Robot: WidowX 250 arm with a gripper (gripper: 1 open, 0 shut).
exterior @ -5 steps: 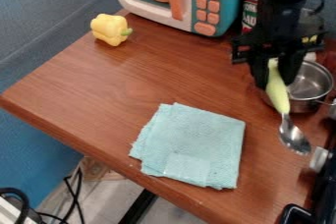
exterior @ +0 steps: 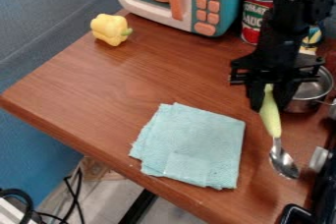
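My black gripper (exterior: 269, 85) is at the right of the table, shut on the pale yellow-green handle of a spoon (exterior: 269, 115). The spoon hangs handle-up, its steel bowl pointing down toward the front. Behind it stands a small steel pot (exterior: 309, 96), partly hidden by the gripper. A folded light-blue cloth (exterior: 187, 144) lies left of the spoon.
A yellow pepper (exterior: 110, 28) sits at the back left. A toy microwave (exterior: 210, 7) and a red-labelled can (exterior: 254, 12) stand at the back. Dark appliance parts line the right front edge. The table's left half (exterior: 92, 95) is clear except for the yellow pepper and part of the cloth.
The gripper and spoon have shifted left and downward in the view, with the spoon's bowl now lower. More of the can shows.
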